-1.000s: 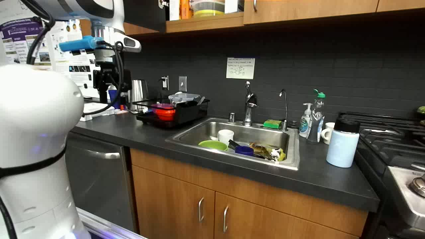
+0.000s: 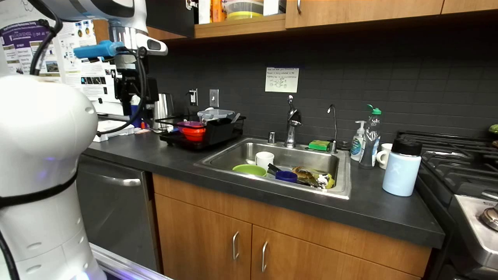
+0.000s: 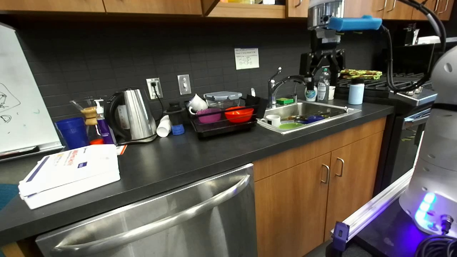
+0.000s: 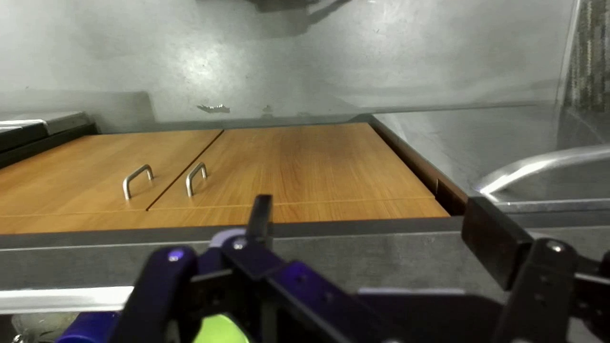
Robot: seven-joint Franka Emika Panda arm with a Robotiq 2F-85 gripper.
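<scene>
My gripper stands open, its two dark fingers wide apart and nothing between them. From the right it hangs pointing down in exterior view 2, well above the counter, with the sink behind it in that view. The sink holds a white cup, a green bowl, a blue cup and other dishes. Parts of the green bowl and blue cup show at the bottom of the wrist view, partly hidden by the gripper.
Left of the sink, a black dish rack holds a red bowl, a purple bowl and a clear container. Soap bottles and a light-blue bottle stand right of the sink. The counter before the rack is clear.
In exterior view 1, my arm's wrist and gripper have shifted slightly to the right. The dishes, rack and bottles look unmoved.
</scene>
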